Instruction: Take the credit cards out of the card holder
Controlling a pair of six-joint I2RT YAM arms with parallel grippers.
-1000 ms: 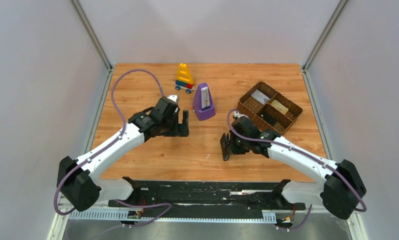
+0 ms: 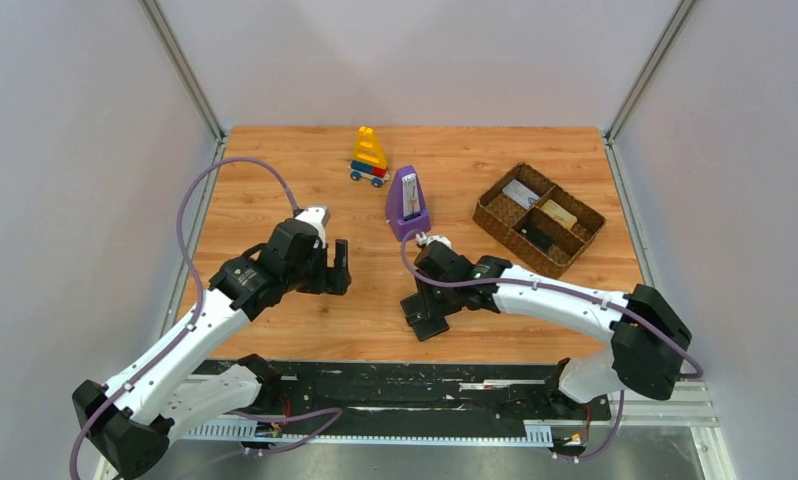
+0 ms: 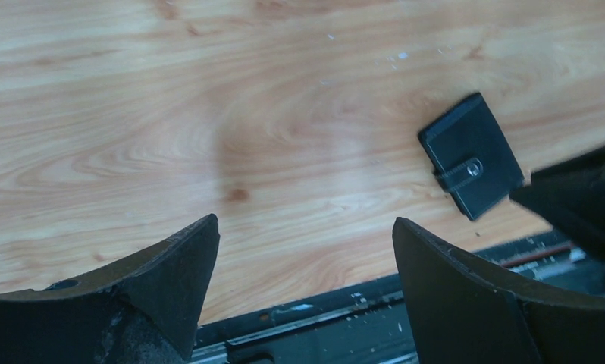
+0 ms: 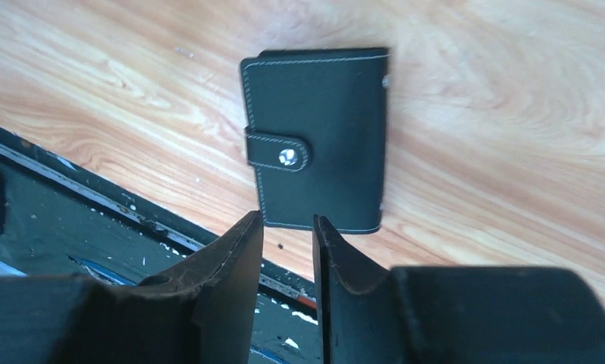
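The black card holder [image 4: 322,98] lies flat on the table near the front edge. Its snap strap crosses the left edge in the right wrist view and looks fastened; no cards show. My right gripper is above the holder's near edge, its fingers [image 4: 235,280] part open with a narrow empty gap. From the left wrist view the whole holder [image 3: 474,155] shows at the right, beside a dark tip of the other gripper. My left gripper stands wide open over bare table to the holder's left, holding nothing.
A wicker basket [image 2: 495,215] with compartments holds several items at the back right. Behind the arms are a purple metronome [image 2: 396,205] and a yellow toy on wheels [image 2: 369,150]. The table's left half is mostly clear.
One second ago my right gripper held the dark holder up, farther right. The holder has come down flat, and the gripper has let go. My left arm drew back leftward.
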